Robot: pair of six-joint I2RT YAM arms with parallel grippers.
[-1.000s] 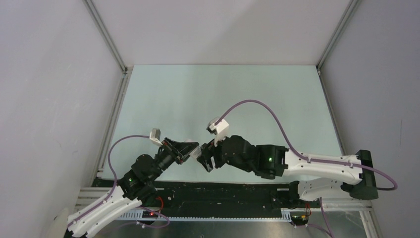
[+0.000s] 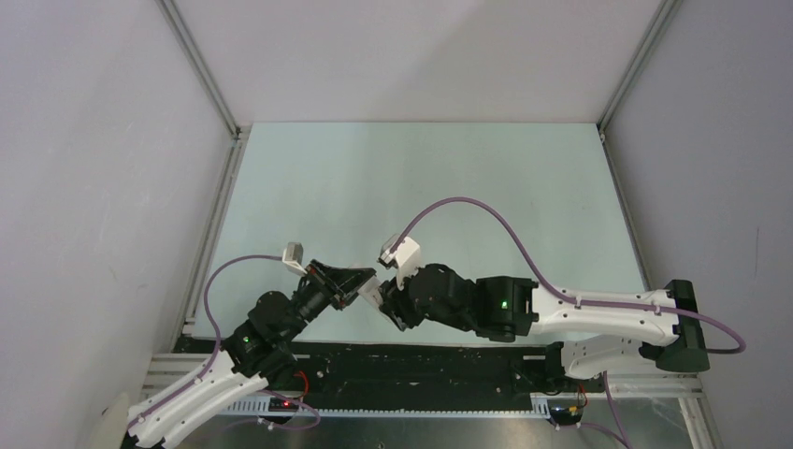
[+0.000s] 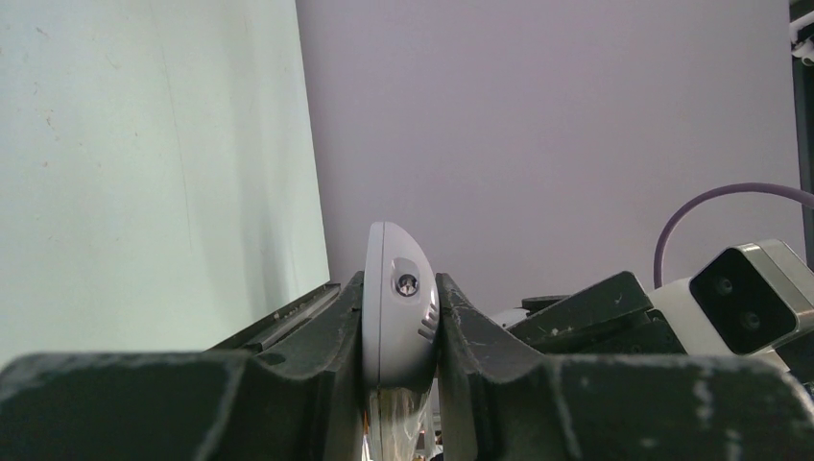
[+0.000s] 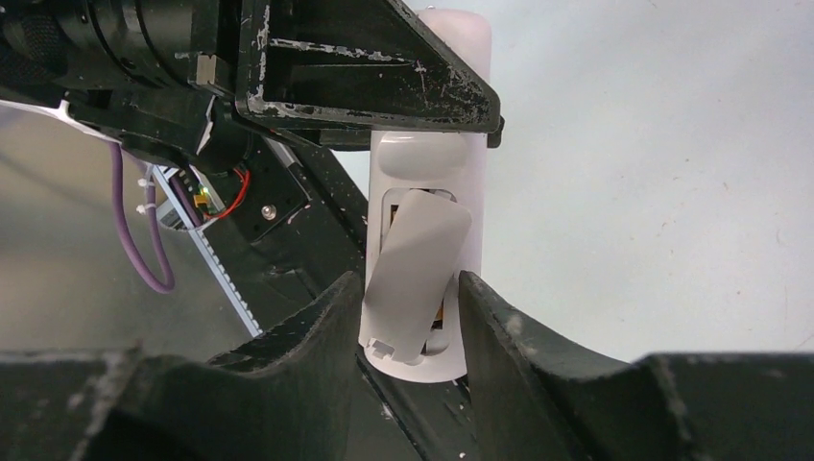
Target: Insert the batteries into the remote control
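Observation:
My left gripper is shut on the white remote control (image 3: 395,331), which is held up off the table. In the right wrist view the remote's back (image 4: 415,156) faces the camera, with a black left finger (image 4: 374,86) across its upper part. The battery cover (image 4: 418,274) lies slanted over the compartment, not seated in it. Slivers of a battery (image 4: 439,317) show beside the cover; the rest is hidden. Around the remote's lower end, my right gripper stands part open, one finger on each side of the cover; whether they touch it I cannot tell.
The white table (image 2: 421,168) is bare behind the arms. A dark gap (image 2: 411,379) with a metal rail runs along its front edge. Purple cables (image 2: 510,224) loop over both arms.
My right gripper has moved slightly left and toward the table's front, closer round the remote's end. The left arm and remote stay in place.

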